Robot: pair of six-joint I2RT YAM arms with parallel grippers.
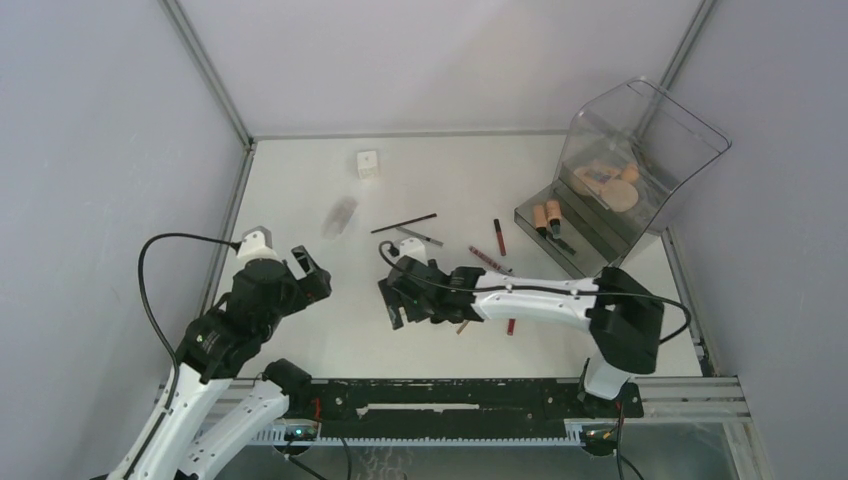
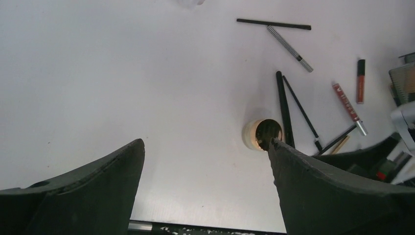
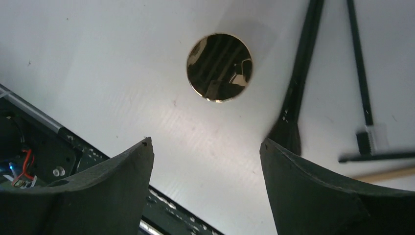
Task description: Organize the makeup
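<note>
A clear acrylic organizer [image 1: 650,140] at the right holds compacts, puffs and tubes. Pencils, brushes and lip products lie loose mid-table, including a striped pencil [image 2: 288,46] and a red lip tube [image 2: 360,85]. My left gripper [image 1: 305,270] hangs open and empty over the left of the table. My open, empty right gripper [image 1: 398,305] is low over the table's middle. In the right wrist view, a round jar with a shiny dark-gold lid [image 3: 219,66] is just beyond its fingertips, with a black brush [image 3: 293,107] beside it.
A white block [image 1: 367,163] stands at the back. A translucent item [image 1: 340,215] lies left of the pencils. The table's left part is clear; the black rail [image 1: 420,398] runs along the front edge.
</note>
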